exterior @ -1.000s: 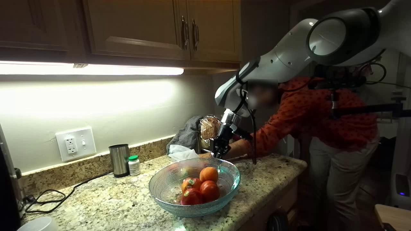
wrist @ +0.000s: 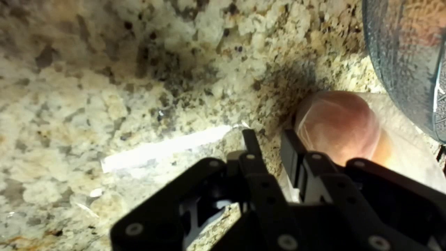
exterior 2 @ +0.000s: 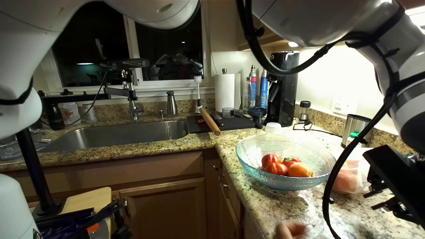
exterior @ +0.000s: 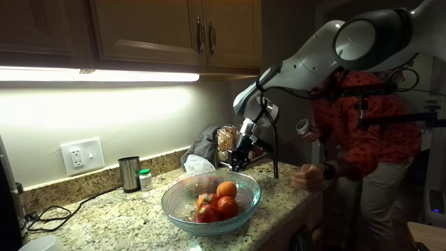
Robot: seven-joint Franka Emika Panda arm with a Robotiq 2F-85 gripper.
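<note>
My gripper is low over the granite counter beside a clear plastic bag holding pinkish round fruit. In the wrist view a narrow gap with counter showing separates the fingertips. A bit of whitish film shows lower between the fingers, but whether they grip it is unclear. The bagged fruit lies just right of the right finger. In exterior view 2 the bag rests between my gripper and a glass bowl. Inside the bowl are several red fruits and an orange one.
A steel tumbler and a green-capped bottle stand by the wall. Bagged bread and a grey cloth lie behind the gripper. A person's hand is near the counter's right edge. Counter left of the bowl is mostly clear.
The person's arm has withdrawn from beside my gripper, and the person now stands farther back with a white object in one hand. The bag's top sits higher. My arm looks unmoved.
</note>
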